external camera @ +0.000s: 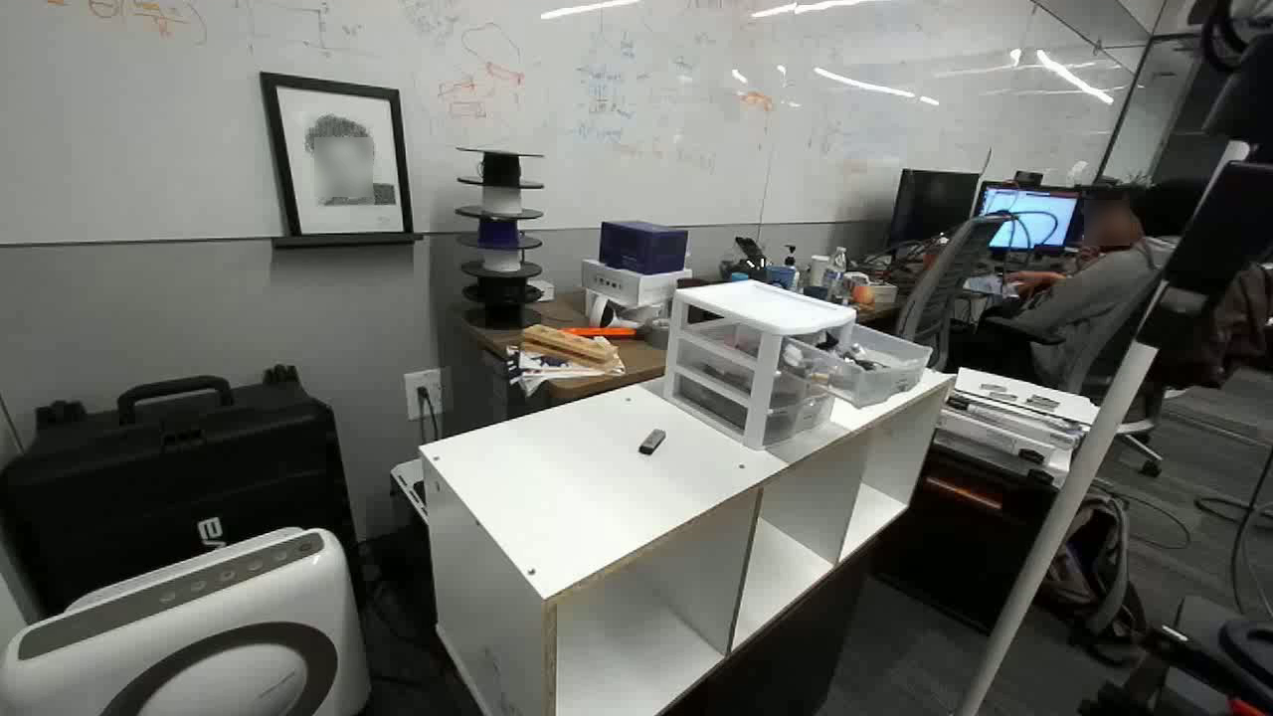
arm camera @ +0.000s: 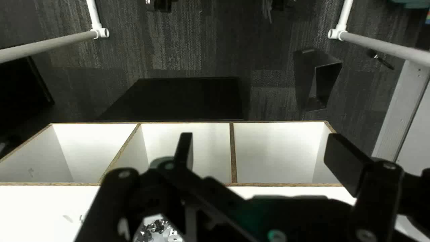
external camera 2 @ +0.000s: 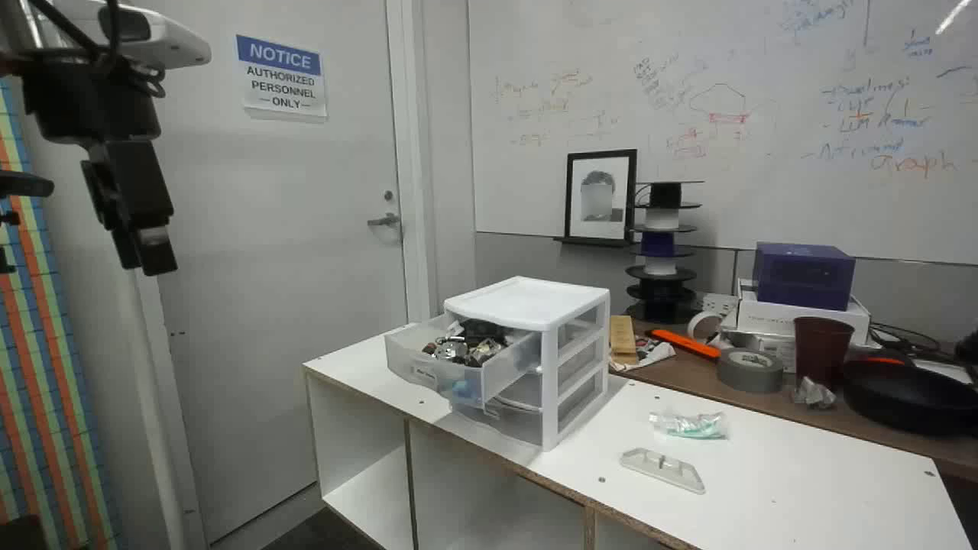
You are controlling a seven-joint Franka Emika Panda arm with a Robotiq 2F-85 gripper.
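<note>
My gripper is open, its two black fingers wide apart with nothing between them. In exterior view 2 the gripper [external camera 2: 156,252] hangs at the upper left, well away from the white drawer unit [external camera 2: 527,302]. The unit's upper translucent drawer [external camera 2: 431,374] is pulled out and filled with small metal parts [external camera 2: 467,347]. To the right of the unit lie a clear packet with something green [external camera 2: 689,425] and a flat grey piece [external camera 2: 662,469]. Exterior view 1 shows a small dark block [external camera: 651,442] on the white top beside the unit.
The drawer unit stands on a long white shelf [external camera 2: 798,477] with open compartments below. A desk [external camera 2: 633,367] behind it holds tape, a brown cup [external camera 2: 818,348] and a black pan [external camera 2: 908,396]. A pale pole [external camera: 1062,537] rises at the right. Bare shelf top surrounds the small items.
</note>
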